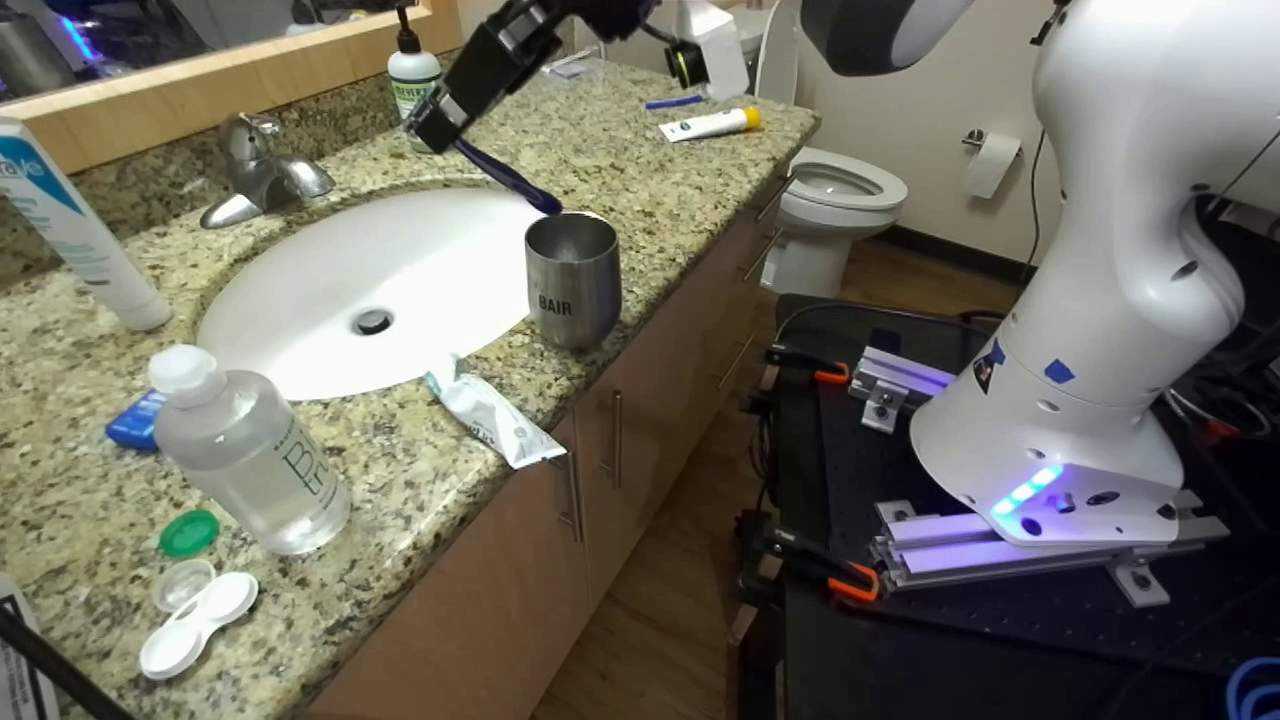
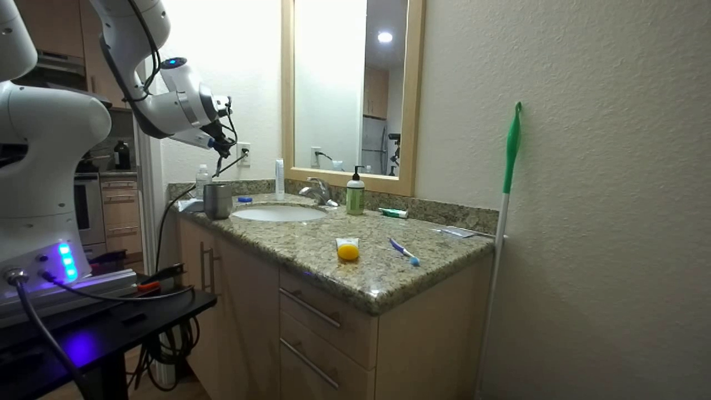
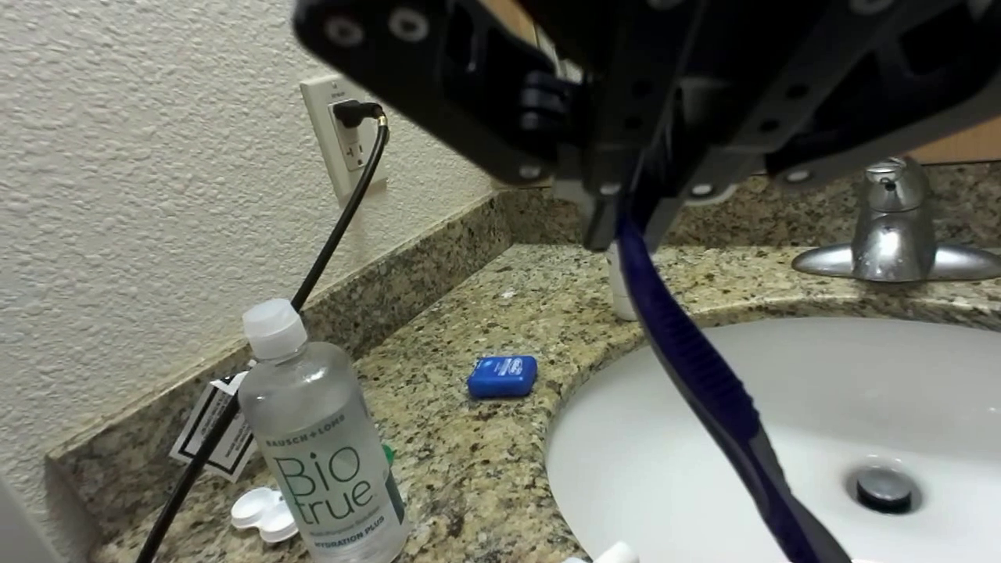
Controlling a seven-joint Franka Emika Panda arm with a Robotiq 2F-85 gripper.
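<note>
In the wrist view my gripper is shut on one end of a dark blue-purple toothbrush. The brush slants down to the right, and its far end runs out of that view. Exterior view 1 has the free end of the toothbrush pointing toward a steel cup marked BAIR, just behind its rim as seen there. My gripper is above the front of the sink, near the cup. The upright cup stands at the counter's front edge in exterior view 2, below the arm.
Left of the sink stand a Biotrue bottle and a white tube. A crumpled toothpaste tube lies before the cup. The faucet and soap pump bottle line the back. Counter right of the sink has tubes, a toothbrush and a packet lying on it.
</note>
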